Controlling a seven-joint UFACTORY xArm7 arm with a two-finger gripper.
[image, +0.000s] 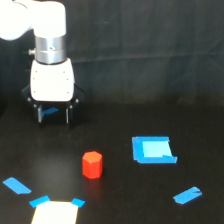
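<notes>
A red block (92, 164), six-sided in outline, rests on the dark table left of the middle. My gripper (54, 119) hangs at the back left, its dark fingers spread apart and nothing seen between them. It is behind and to the left of the red block, well clear of it. A light blue-white square (156, 148) framed by blue tape (136, 147) lies to the right of the block.
At the front edge is a pale yellow-white square (56, 213) with blue tape at its corners. Loose blue tape strips lie at the left (16, 186) and right (187, 195). Dark, bare table separates the block from the framed square.
</notes>
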